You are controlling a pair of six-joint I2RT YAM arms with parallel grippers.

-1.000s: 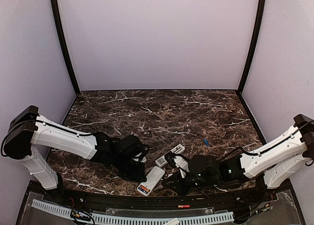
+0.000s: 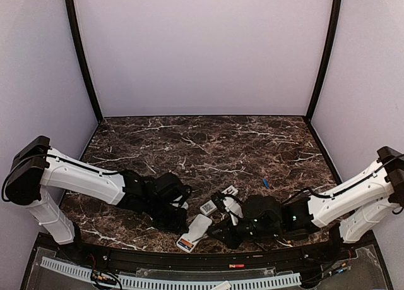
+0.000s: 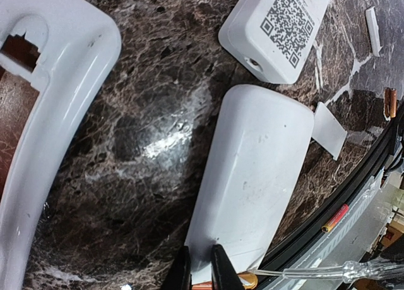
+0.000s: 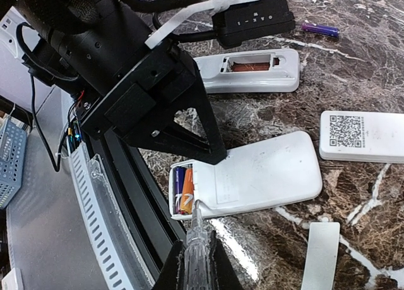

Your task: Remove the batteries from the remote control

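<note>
A white remote control (image 4: pixel 265 173) lies back-up on the table. At its near end the battery bay is uncovered, showing a purple battery (image 4: pixel 179 187) and an orange battery (image 4: pixel 187 192) side by side. My left gripper rests at the remote's edge beside the bay, its fingertips slightly apart, one on the remote's back. A clear, pointed tool (image 4: pixel 197 239) is held in my right gripper, which is shut on it. The tool's tip reaches the bay's edge by the orange battery; whether it touches the battery is hard to tell.
Another white remote with an empty bay (image 4: pixel 284 72) lies behind, and a white box with a QR code (image 4: pixel 372 136) sits past the remote's far end. A small white cover (image 4: pixel 322 255) and a loose purple battery (image 4: pixel 320 29) are on the marble. The table's back half is clear.
My right gripper has shifted a little since a second ago. The left arm and the remote look unmoved.
</note>
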